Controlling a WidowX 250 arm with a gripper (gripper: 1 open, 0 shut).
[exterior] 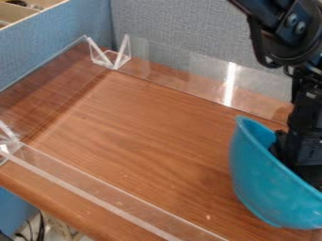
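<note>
A teal bowl (255, 184) stands at the right side of the wooden table. My black gripper (302, 160) reaches down into it from the upper right, partly cut off by the frame's edge. Its fingertips are hidden by the bowl, so whether they hold anything cannot be seen.
Clear plastic walls (101, 205) edge the table, with a clear bracket (111, 55) at the back left corner. Grey and blue panels stand behind and to the left. The middle and left of the table are clear.
</note>
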